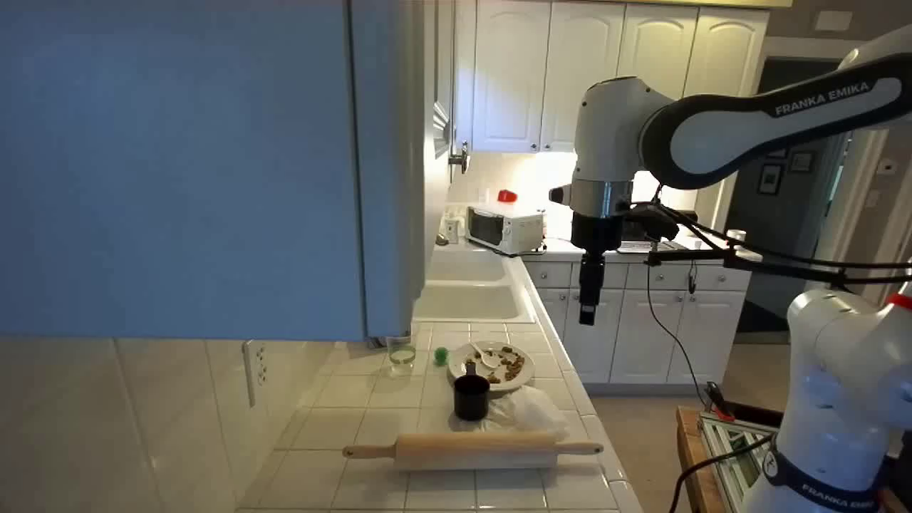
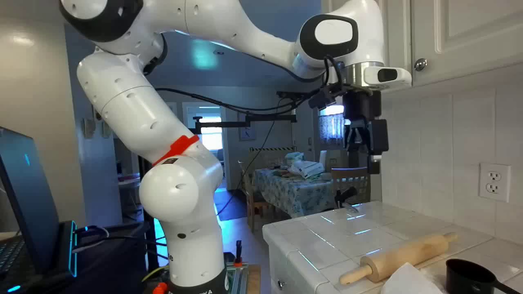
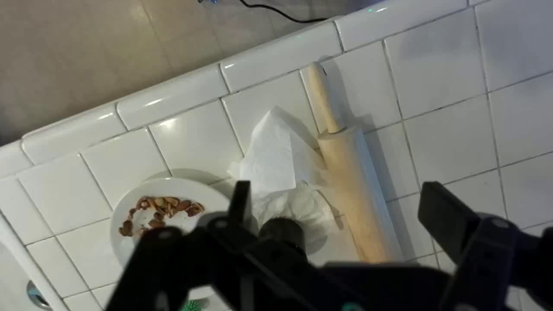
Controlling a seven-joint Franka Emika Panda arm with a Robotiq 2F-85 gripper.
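Observation:
My gripper stands open, its two dark fingers point(image 3: 239, 201) wide apart and nothing held between them. In the first exterior view the gripper point(image 1: 588, 312) hangs pointing down, well above counter height. A wooden rolling pin point(image 1: 476, 450) lies across the near counter. Just behind it are a black cup with a handle point(image 1: 471, 398) and crumpled white paper point(image 1: 531, 411). A white plate point(image 1: 457, 366) holds brown nut-like pieces point(image 3: 164, 206) and a white spoon point(image 1: 485, 356). In the wrist view, the gripper's body partly hides the cup point(image 3: 282, 231) and the plate.
A clear glass point(image 1: 401, 355) and a small green item point(image 1: 441, 355) stand left of the plate. Beyond lie the sink point(image 1: 468, 302) and a white toaster oven point(image 1: 506, 230). A wall cabinet point(image 1: 179, 171) overhangs the counter. Bare tiles point(image 2: 338, 235) lie beyond the rolling pin in the second exterior view.

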